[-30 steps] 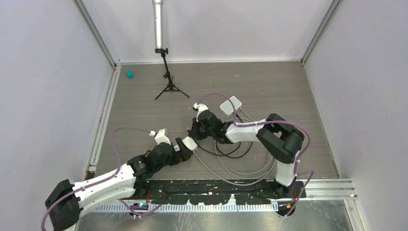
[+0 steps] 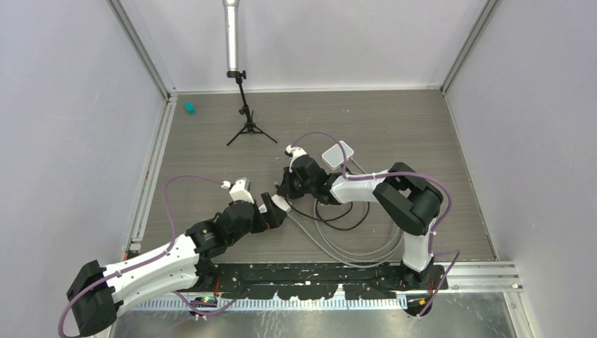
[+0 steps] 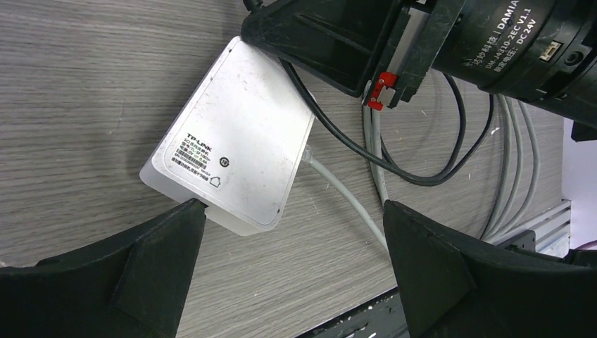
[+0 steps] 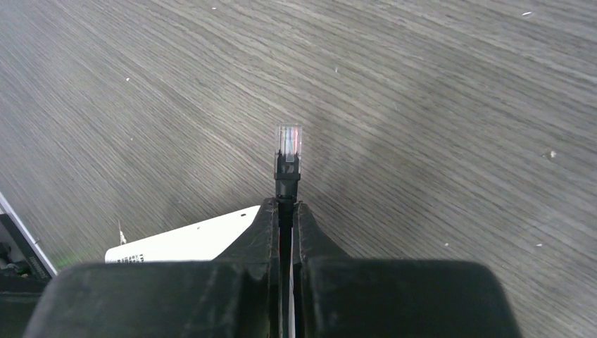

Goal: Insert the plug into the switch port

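The white TP-LINK switch (image 3: 232, 127) rests on the table between the open fingers of my left gripper, with a grey cable (image 3: 345, 193) leading from it. My right gripper is shut on a black cable's plug (image 4: 287, 148), whose clear tip points forward over bare table. In the left wrist view the right gripper hangs just over the switch's far end, with the black cable trailing from it. The switch's lower white edge shows beneath it in the right wrist view.
A second white box (image 2: 336, 155) lies behind the right arm, with loops of grey and black cable to the right. A tripod (image 2: 250, 123) stands at the back; a teal object (image 2: 189, 107) lies at back left.
My left gripper has moved slightly back and up in the top view. The right gripper has also shifted slightly toward the back.
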